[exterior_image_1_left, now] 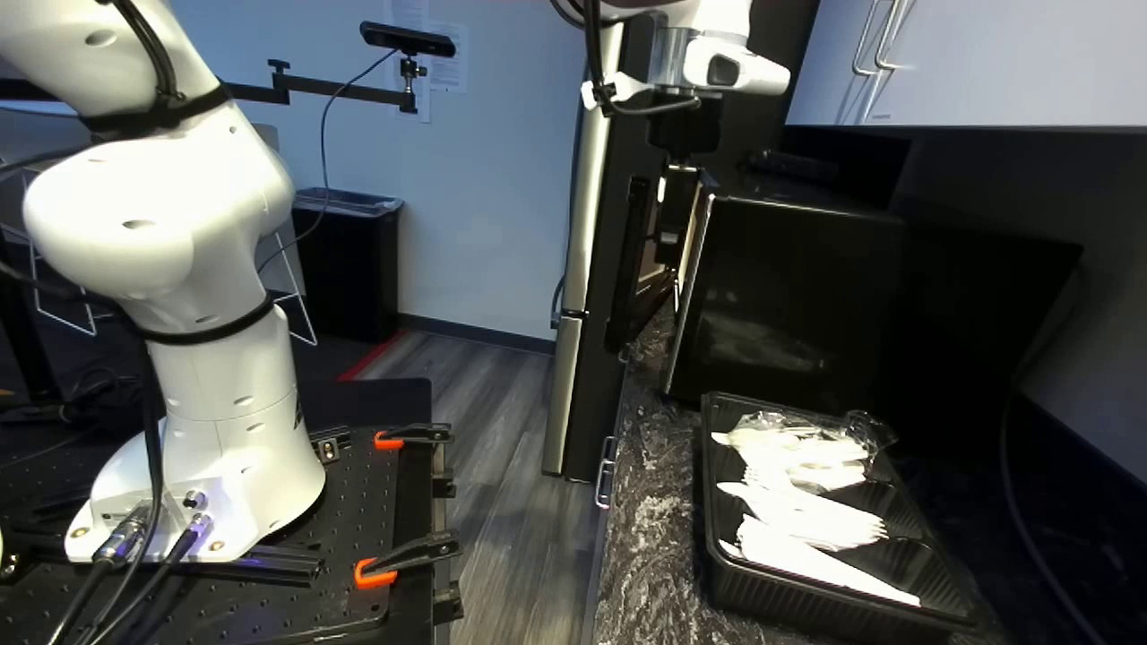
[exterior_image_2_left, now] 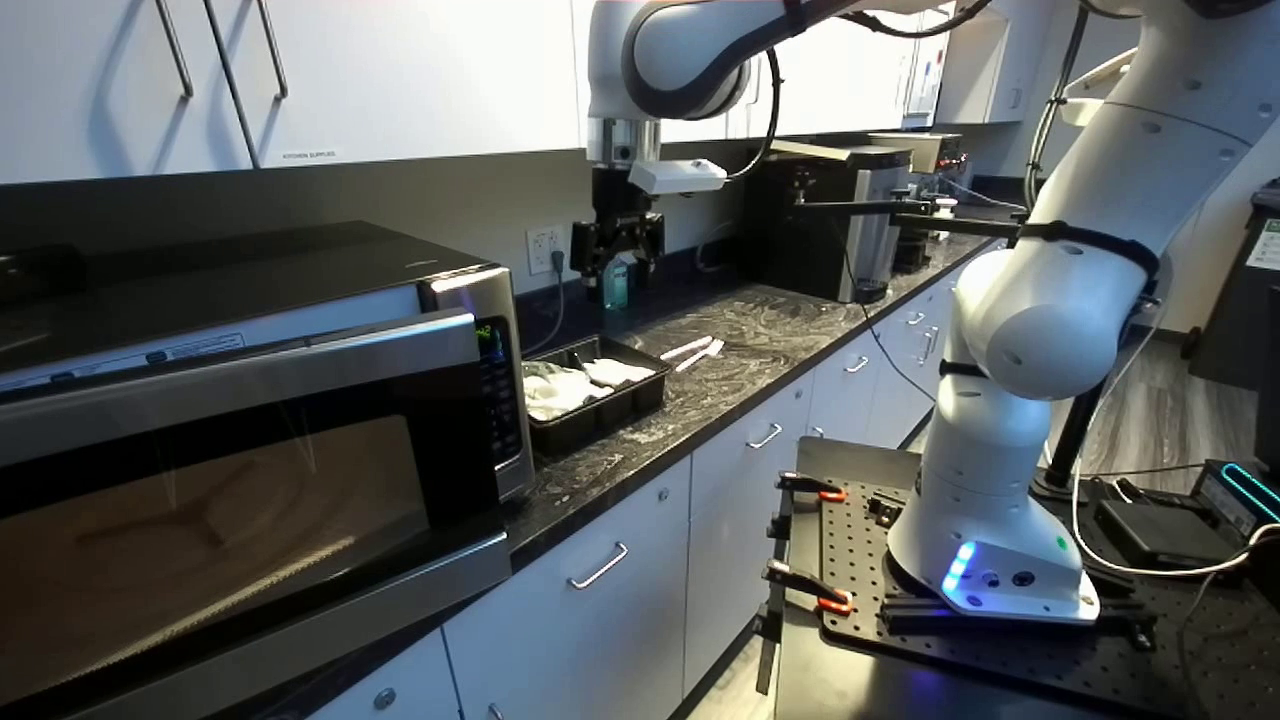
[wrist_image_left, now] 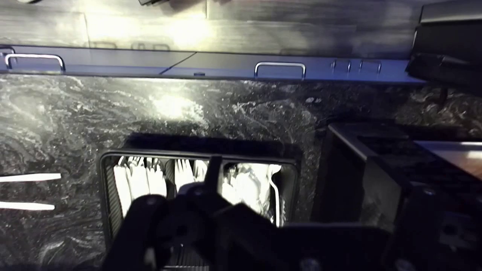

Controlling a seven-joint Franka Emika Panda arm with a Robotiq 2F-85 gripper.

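Note:
My gripper (exterior_image_2_left: 618,276) hangs high above the counter in exterior view 2, its fingers apart and nothing held between them. A teal bottle (exterior_image_2_left: 615,286) shows behind the gap. The black tray (exterior_image_1_left: 742,586) lies on the counter with white plastic cutlery (exterior_image_1_left: 801,516) sorted in its compartments. Seen from the wrist, dark gripper parts cover much of the tray (wrist_image_left: 201,156), with forks (wrist_image_left: 183,174) visible past them. Two white utensils (exterior_image_2_left: 693,350) lie loose on the counter, just beyond the tray from the microwave (exterior_image_2_left: 300,276).
Beside the tray, the microwave's door (exterior_image_2_left: 240,504) stands open. White cabinets (exterior_image_2_left: 408,84) hang above the counter (exterior_image_2_left: 768,318). A dark appliance (exterior_image_2_left: 804,240) sits farther along it. Bare counter lies along the front edge and around the loose utensils.

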